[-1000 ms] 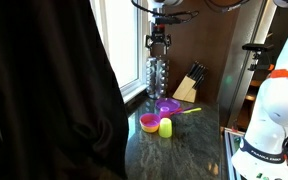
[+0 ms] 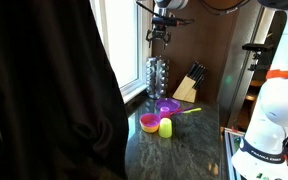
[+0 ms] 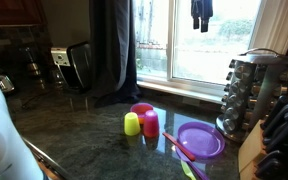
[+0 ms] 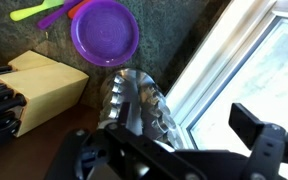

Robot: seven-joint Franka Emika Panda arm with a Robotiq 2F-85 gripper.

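Note:
My gripper hangs high in front of the window, above the spice rack. It is open, and nothing sits between its fingers in the wrist view. On the dark counter stand a yellow-green cup and a pink-red cup. Behind them is a red bowl. To the right lies a purple plate, with a red utensil and a green-ended utensil near it. From above, the plate looks empty.
A wooden knife block full of dark-handled knives stands beside the metal rack. The window is close behind the gripper. A dark curtain covers the left. The near counter is clear.
Over the last second my gripper and arm have risen a little above the rack and swung slightly to the right. Nothing on the counter has moved.

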